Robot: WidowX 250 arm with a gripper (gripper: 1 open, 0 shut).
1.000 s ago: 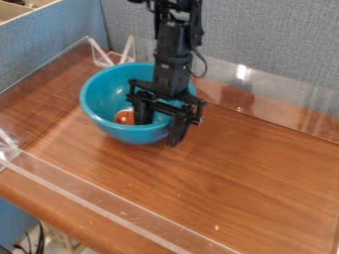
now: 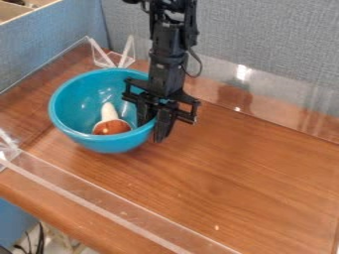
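A turquoise bowl [image 2: 77,104] stands on the left part of the wooden table. In it lies a toy mushroom with a white stem and brown-orange cap [image 2: 111,127]. My black gripper [image 2: 150,115] is at the bowl's right rim, its fingers reaching down at the rim beside the mushroom. Whether it grips the rim or is apart from it is hard to tell.
A grey textured wall backs the table, and a blue-sided box [image 2: 40,45] stands at the upper left. Clear plastic brackets stand behind and left of the bowl. The table's middle and right are bare.
The bowl has shifted left, and my gripper's fingers have moved closer together at the right rim. The mushroom is now more fully visible.
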